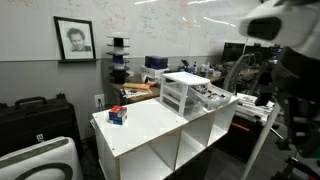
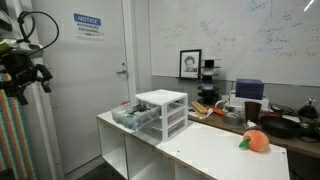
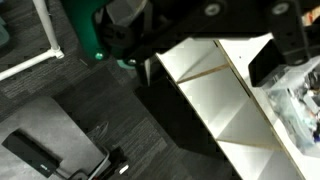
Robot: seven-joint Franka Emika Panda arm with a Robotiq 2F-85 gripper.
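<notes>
My gripper (image 2: pixel 36 88) hangs at the left edge of exterior view 2, open and with nothing seen between its fingers. It is well away from the white shelf unit (image 2: pixel 220 145). At the right of exterior view 1 the arm looms large and blurred, with the gripper partly cut off. A small red and blue object (image 1: pixel 117 115) sits on the unit's left end there. In exterior view 2 a round orange object (image 2: pixel 254 141) rests near the right end; whether these are one thing I cannot tell. The unit's open compartments (image 3: pixel 190 58) show below my gripper in the wrist view.
White drawers (image 2: pixel 163 113) stand on the unit beside a clear bin (image 2: pixel 130 115) of mixed items. The top between drawers and orange object is bare. A cluttered table (image 2: pixel 280 130) lies behind. A black suitcase (image 1: pixel 38 125) stands at the left.
</notes>
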